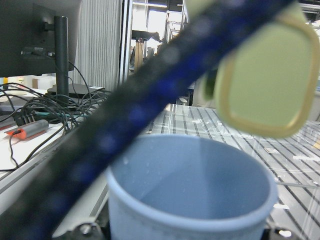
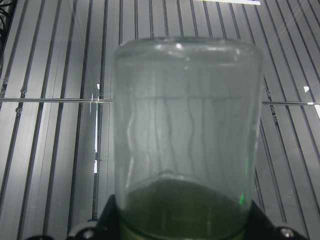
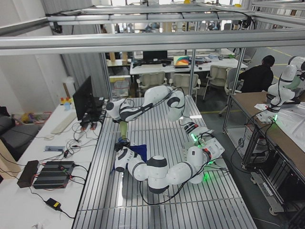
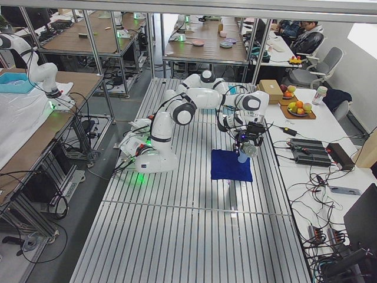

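Observation:
My left gripper (image 3: 123, 145) is shut on a light-blue cup (image 1: 192, 190), held upright above a dark blue cloth (image 4: 231, 166). A dark, out-of-focus bar crosses the left wrist view in front of the cup. My right gripper is shut on a clear container (image 2: 185, 115) with green in its lower part in that view. In the camera left view this green container (image 3: 123, 129) is above and just behind the cup's place, and in the left wrist view its pale green end (image 1: 265, 75) hangs over the cup, apart from its rim.
The slatted table (image 4: 177, 236) is mostly bare in front. A side desk holds a monitor (image 3: 83, 102), cables, black boxes (image 4: 309, 152), fruit on a board and a cardboard box. Both white arms span the table.

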